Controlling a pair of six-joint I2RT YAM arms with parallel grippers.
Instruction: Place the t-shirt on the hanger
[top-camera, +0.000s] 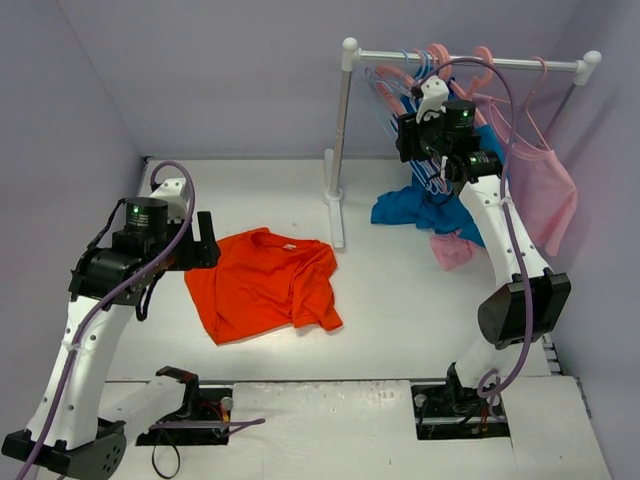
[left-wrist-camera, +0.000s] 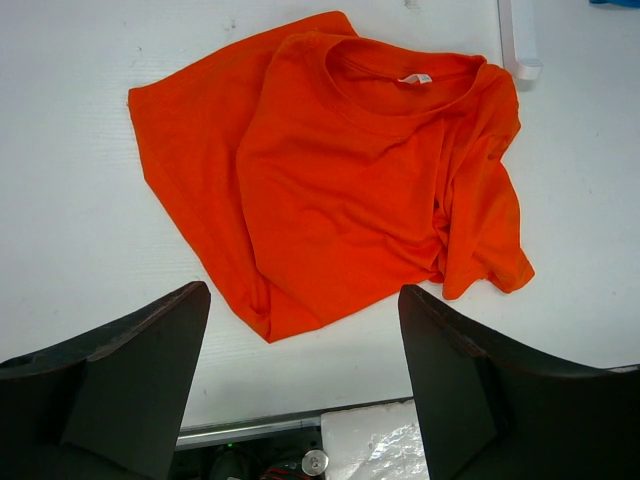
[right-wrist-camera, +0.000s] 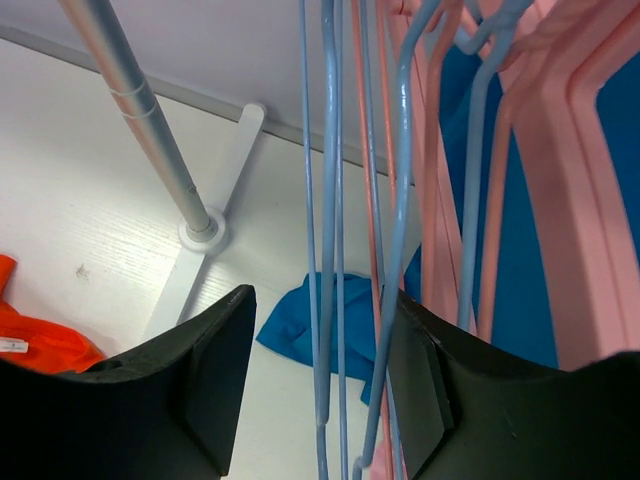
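An orange t-shirt (top-camera: 265, 285) lies flat on the table, its neckline with a white tag toward the back. In the left wrist view the same shirt (left-wrist-camera: 350, 190) lies beyond the widely spread fingers of my left gripper, which holds nothing. Blue and pink hangers (top-camera: 385, 95) hang from the rack's rail. My right gripper is at these hangers with its fingers apart. A blue hanger (right-wrist-camera: 323, 360) runs through the gap between them, and another blue hanger (right-wrist-camera: 385, 370) passes close to the right finger; whether it touches is unclear.
The white rack's rail (top-camera: 520, 63) spans the back right, its post and foot (top-camera: 337, 215) beside the shirt. A pink garment (top-camera: 540, 195) hangs at the right; blue cloth (top-camera: 410, 207) hangs low behind the hangers. Table surface between shirt and right arm is clear.
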